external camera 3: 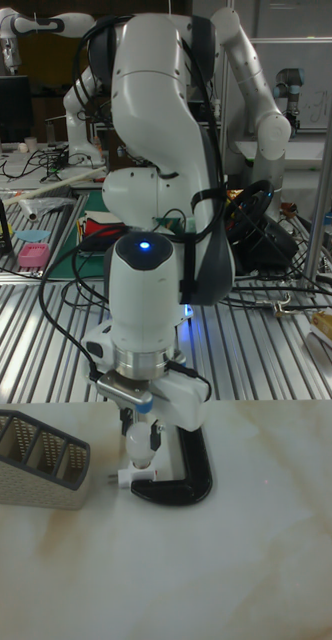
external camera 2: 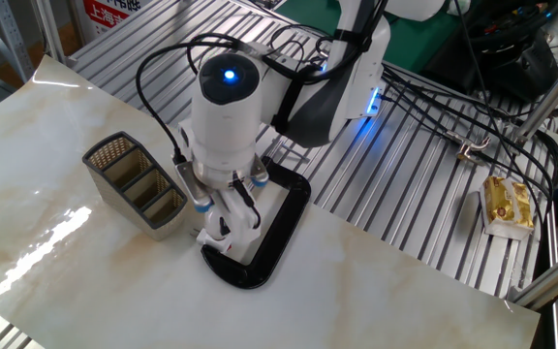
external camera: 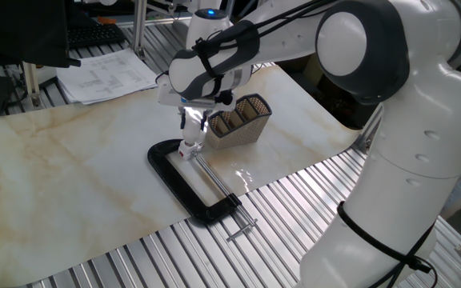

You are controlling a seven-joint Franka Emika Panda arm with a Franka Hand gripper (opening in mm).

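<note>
A white light bulb (external camera 3: 142, 442) stands upright in a small white socket (external camera 3: 138, 477) with metal prongs on its side. The socket sits at one end of a black C-clamp (external camera: 174, 182) lying on the marbled sheet. Directly above, my gripper (external camera 3: 142, 429) points down with its dark-padded fingers (external camera 3: 126, 420) on either side of the bulb. Whether both pads press on the glass is too small to tell. From the second exterior view, the gripper's body covers most of the bulb, and only the white socket (external camera 2: 215, 238) and clamp (external camera 2: 281, 231) show clearly.
A beige divided basket (external camera: 239, 128) stands close beside the gripper, its compartments empty. Papers (external camera: 106, 76) lie at the table's back edge. A gold-and-white box (external camera 2: 505, 206) rests on the slatted metal table. The marbled sheet (external camera: 54, 184) is otherwise largely clear.
</note>
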